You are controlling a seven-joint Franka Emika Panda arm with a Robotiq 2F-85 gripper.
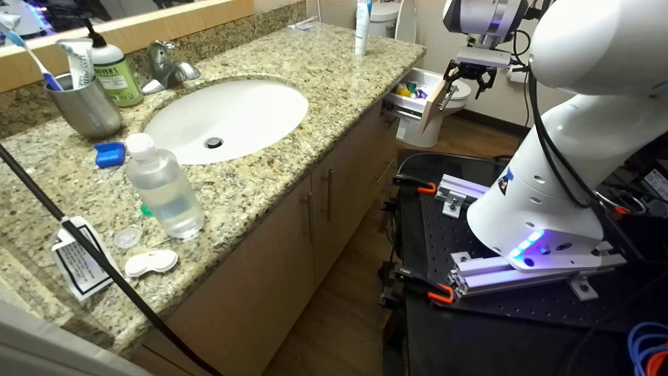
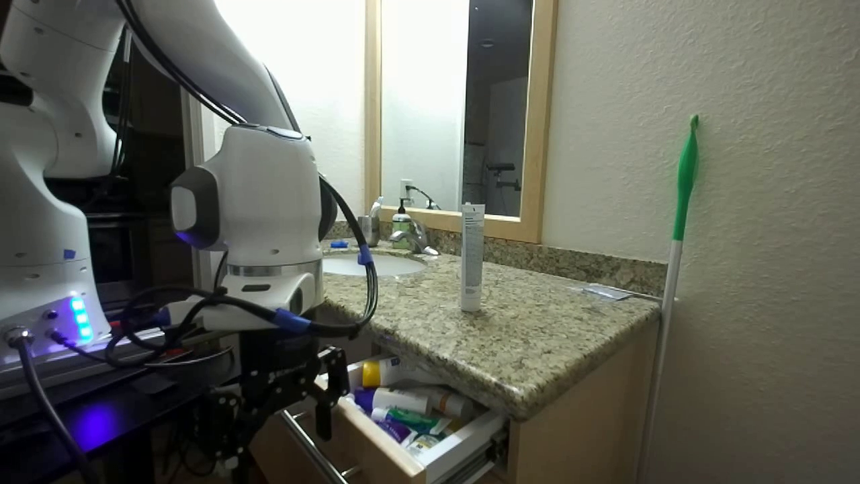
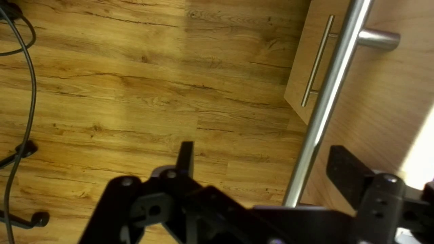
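The drawer (image 2: pixel 377 435) under the counter's far end stands partly out, with several tubes (image 2: pixel 403 399) inside. Its steel bar handle (image 3: pixel 325 103) runs through the space between the widely parted fingers of my gripper. One finger (image 3: pixel 185 158) is over the floor side of the bar; the other (image 3: pixel 348 175) overlaps the wooden drawer front. My gripper is open, and the bar does not look clamped. Whether a finger touches the wood, I cannot tell. From outside, the gripper hangs at the drawer front (image 1: pixel 430 112).
A white tube (image 2: pixel 472 258) stands upright on the granite counter (image 2: pixel 536 323) above the drawer. Farther along are the sink (image 1: pixel 228 119), a clear bottle (image 1: pixel 166 191) and a steel cup (image 1: pixel 87 109). A lower cabinet handle (image 3: pixel 318 61) shows beneath.
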